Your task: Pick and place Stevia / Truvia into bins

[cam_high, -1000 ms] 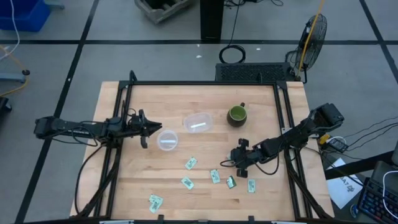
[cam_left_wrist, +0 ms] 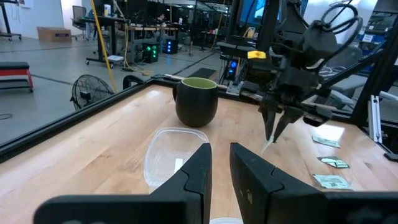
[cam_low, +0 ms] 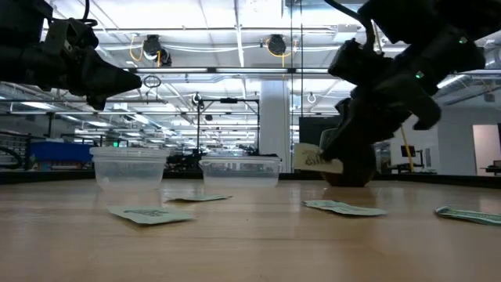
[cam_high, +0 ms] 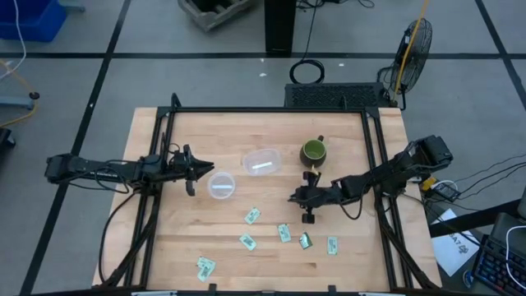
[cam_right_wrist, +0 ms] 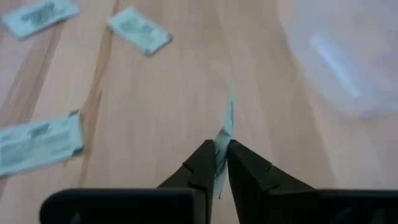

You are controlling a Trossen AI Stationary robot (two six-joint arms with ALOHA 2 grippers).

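A pale green sweetener packet [cam_right_wrist: 224, 140] is pinched between the fingers of my right gripper; it hangs clear of the wood in the low view [cam_low: 317, 159]. Over on the left, my left gripper stands apart from everything, its fingers spread with nothing between them. Two clear plastic bins sit mid-table: a rectangular one [cam_high: 261, 162] and a round one [cam_high: 221, 185]. Neither shows a packet inside. Loose packets lie nearer the front, among them a pale green one [cam_high: 252, 215], another pale green one [cam_high: 248, 241] and a white-and-green one [cam_high: 305, 241].
A dark mug with a green inside [cam_high: 313, 152] stands right of the rectangular bin, close to the right gripper. Two packets [cam_high: 205, 267] lie together at the front left. Black frame bars [cam_high: 382, 181] run along both sides. The two plastic bins lie between the arms.
My right gripper has closed on the packet that lay on the table and lifted it. It has moved left and toward the back. The left arm has stayed still.
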